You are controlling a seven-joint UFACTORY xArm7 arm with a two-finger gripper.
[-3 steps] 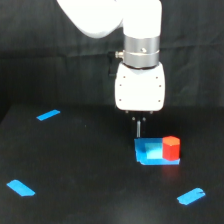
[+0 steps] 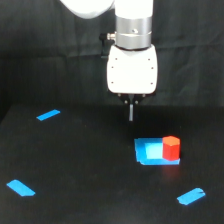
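My gripper (image 2: 131, 108) hangs at the upper middle of the camera view, over the dark table behind the blue square. Its thin fingers are seen nearly edge-on, so whether it is open or shut does not show. A red block (image 2: 171, 148) rests on the right part of a blue square (image 2: 147, 160). Beside it, on the left, is a whitish block or patch (image 2: 153, 150), too small to make out clearly. Both lie in front of my gripper and to its right, apart from its fingertips.
Strips of blue tape lie on the black table: one at the far left (image 2: 48, 115), one at the near left (image 2: 20, 188), and one at the near right (image 2: 191, 196). A dark curtain (image 2: 50, 60) hangs behind. The table's left and middle are clear.
My gripper has moved left and up, away from the blue square. The red block, the whitish patch and the tape have stayed where they were.
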